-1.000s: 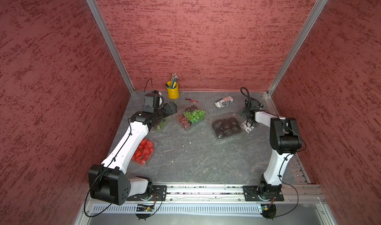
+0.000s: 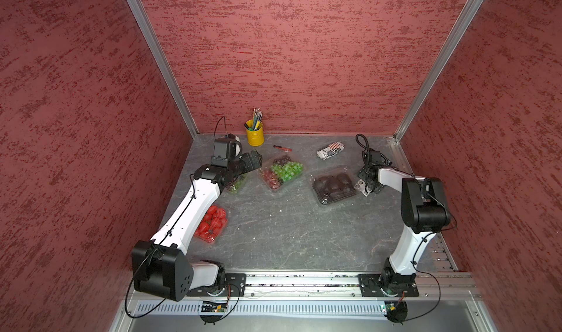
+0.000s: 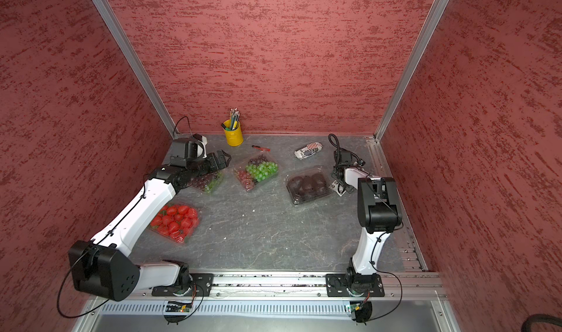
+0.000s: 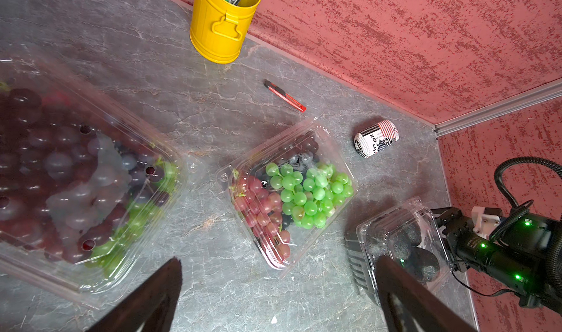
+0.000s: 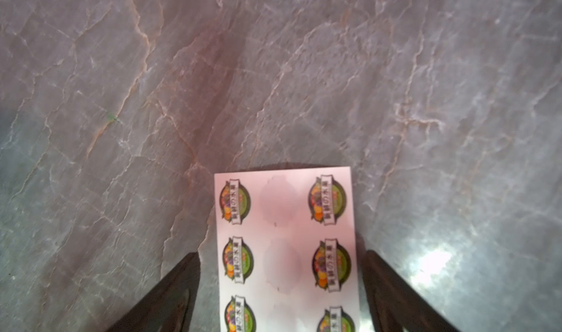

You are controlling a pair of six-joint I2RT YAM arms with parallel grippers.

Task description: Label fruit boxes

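A white label sheet (image 5: 287,232) with round fruit stickers lies on the table in the right wrist view, some circles blank in its middle column. The fingers of my right gripper stand apart on either side of it; whether they touch its edges I cannot tell. At the left, my left gripper is open above the table, nothing between its fingers. Below or near it is a dark grape box (image 4: 70,168), partly hidden from above by the arm. The mixed grape box (image 4: 292,191), the dark fruit box (image 2: 334,187) and the tomato box (image 3: 174,221) have clear lids.
A yellow pen cup (image 2: 255,134), a red cutter (image 2: 282,148) and a patterned pouch (image 2: 330,150) stand or lie along the back. The middle front of the table is free. The dark fruit box sits close beside the label sheet.
My right arm has shifted slightly at the label sheet, to the right and toward the front. The left arm and the boxes have stayed still.
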